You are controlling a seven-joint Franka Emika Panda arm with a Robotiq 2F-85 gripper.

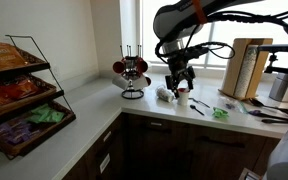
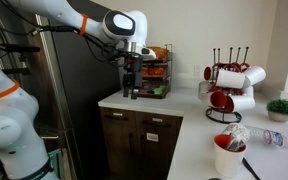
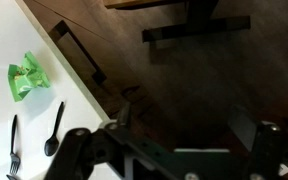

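My gripper stands open in the wrist view, its two dark fingers wide apart with only the dark floor visible between them. It hangs above and in front of the counter edge, touching nothing that I can see. In exterior view 2 the gripper [image 2: 132, 92] points down on the left, well away from the mugs. On the counter in the wrist view lie a green packet [image 3: 27, 76], a black spoon [image 3: 54, 130] and a black fork [image 3: 14, 146].
A rack holds red-and-white mugs [image 2: 224, 100] at the back of the counter. Near the front stands a white cup [image 2: 228, 158], with a clear bottle [image 2: 272, 137] lying behind it. Tiered snack baskets [image 1: 24, 105] fill the far end. Bare counter [image 1: 76, 138] lies between.
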